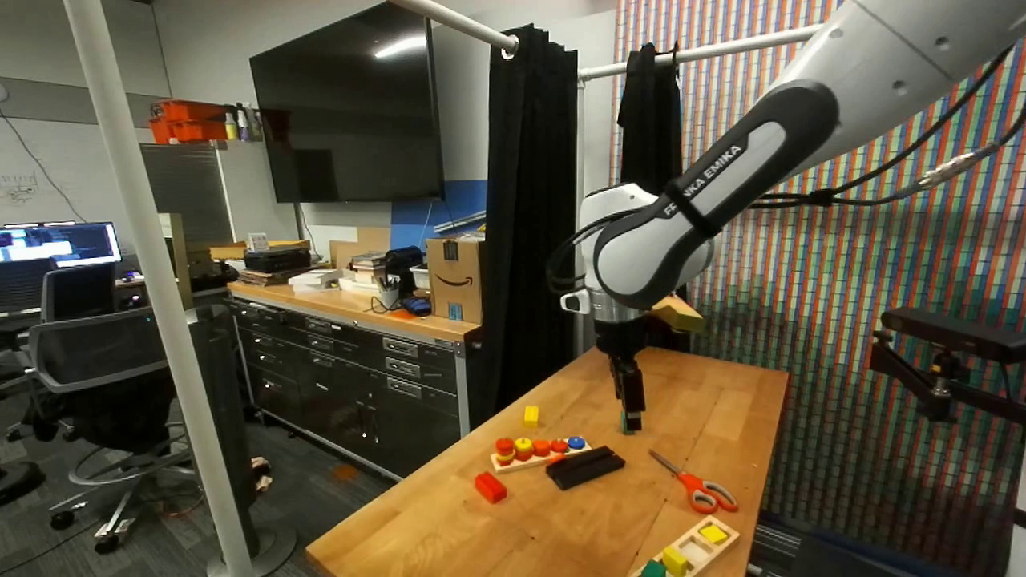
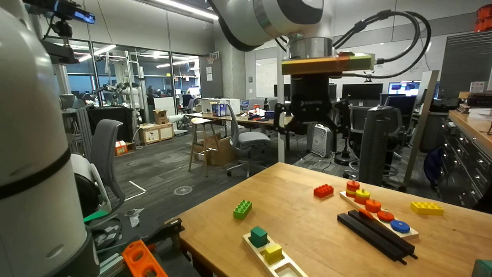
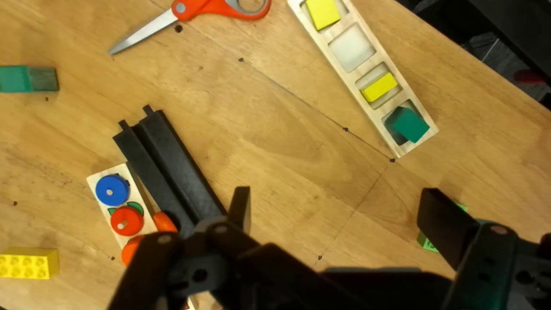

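Observation:
My gripper is open above the table, and only bare wood shows between its fingers in the wrist view. In the second exterior view the open gripper (image 2: 309,136) hangs high over the tabletop. A green block (image 3: 28,79) lies at the left of the wrist view; in the first exterior view my gripper (image 1: 630,418) partly covers it. The wooden tray (image 3: 352,47) holds two yellow blocks and a tilted green cube (image 3: 408,124) in its end compartment. Beside a black two-bar piece (image 3: 170,165) is a peg board with a blue disc (image 3: 112,189) and red discs.
Scissors (image 1: 699,489) lie near the table's right edge. A yellow brick (image 2: 427,208), a red brick (image 2: 323,191) and a green brick (image 2: 242,209) rest apart on the wood. The middle of the table (image 3: 289,134) is clear, between the tray and the black piece.

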